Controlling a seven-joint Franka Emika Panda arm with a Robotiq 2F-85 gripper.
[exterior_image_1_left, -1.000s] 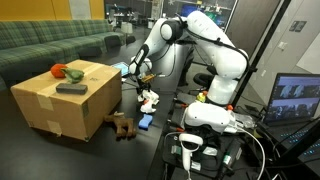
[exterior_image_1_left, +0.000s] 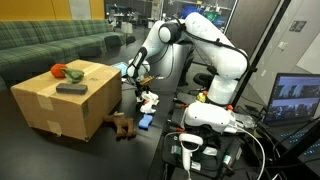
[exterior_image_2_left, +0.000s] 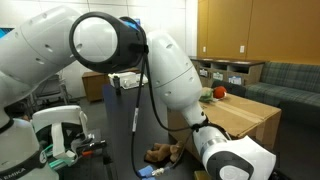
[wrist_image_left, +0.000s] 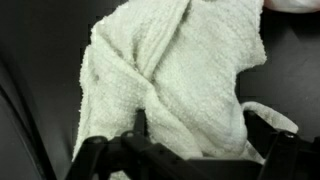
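A crumpled white towel (wrist_image_left: 170, 75) fills most of the wrist view, lying on the dark tabletop. My gripper is open low over it, its dark fingers (wrist_image_left: 262, 133) spread apart with towel cloth in the gap. Exterior view 1 shows the gripper (exterior_image_1_left: 143, 93) at the towel (exterior_image_1_left: 149, 103), beyond the cardboard box. Whether the fingers touch the cloth cannot be told. In exterior view 2 the white arm hides the gripper and the towel.
A large cardboard box (exterior_image_1_left: 75, 99) with a red item (exterior_image_1_left: 58, 71) and a dark block (exterior_image_1_left: 71, 89) on top stands left of the gripper. A brown object (exterior_image_1_left: 124, 128) and a blue item (exterior_image_1_left: 145, 122) lie nearer the camera. Left foreground table is clear.
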